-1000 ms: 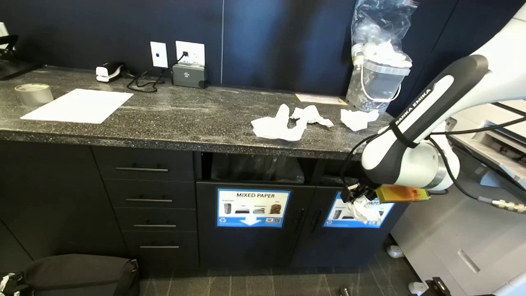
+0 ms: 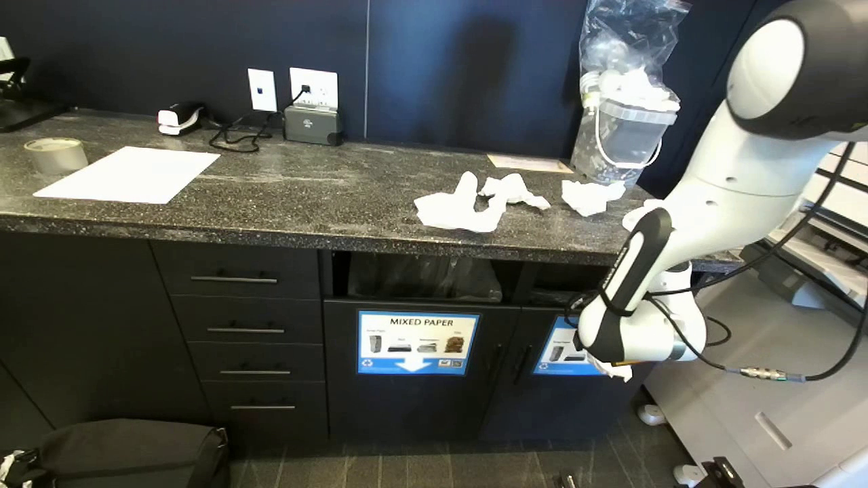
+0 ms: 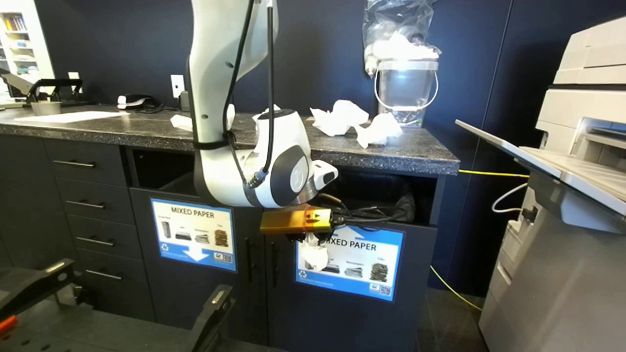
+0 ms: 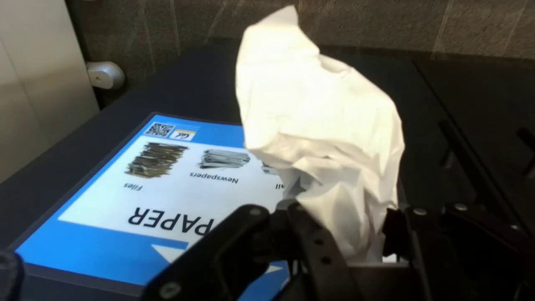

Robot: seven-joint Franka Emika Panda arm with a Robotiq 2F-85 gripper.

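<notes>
A crumpled white paper (image 4: 321, 115) is pinched between the dark fingers of my gripper, which is shut on it; most of the paper sticks out past the fingertips. In exterior view 2 the paper (image 3: 315, 256) hangs below the orange gripper body, in front of the right cabinet door with its mixed paper sign (image 3: 364, 275). The dark bin opening (image 3: 367, 190) lies above and behind the gripper. On the counter, several more crumpled papers (image 2: 464, 207) rest near the right end.
A clear bucket (image 2: 622, 138) topped with a plastic bag stands at the counter's back right. The counter edge (image 3: 405, 157) overhangs the bin openings. To the right is a grey printer (image 3: 546, 246). A flat white sheet (image 2: 130, 175) and a tape roll (image 2: 57, 154) lie at the left.
The arm has turned and its wrist has dropped lower in exterior view 1, carrying the paper down with it. The papers on the counter have stayed where they were.
</notes>
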